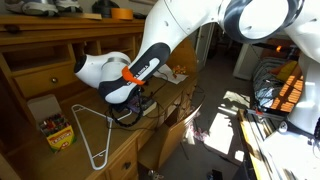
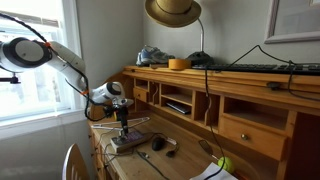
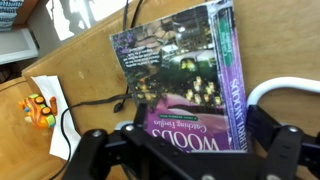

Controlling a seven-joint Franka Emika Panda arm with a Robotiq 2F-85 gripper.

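A book (image 3: 185,75) with a purple spine lies flat on the wooden desk in the wrist view, its cover showing plants and the word "WOODS". My gripper is open over the book's lower part, with one of its fingers (image 3: 262,128) close beside the spine; whether it touches cannot be told. In exterior view 1 the gripper (image 1: 126,114) is low over the desk and hides most of what is under it. A white hanger (image 1: 92,140) lies to its left; its curved white end (image 3: 285,84) shows right of the book.
A box of coloured items (image 1: 57,131) stands at the desk's left. Cables run around the book. In exterior view 2, a dark mouse (image 2: 158,143) and a green ball (image 2: 225,162) are farther along the desk. Wooden cubbies (image 1: 45,80) line the back.
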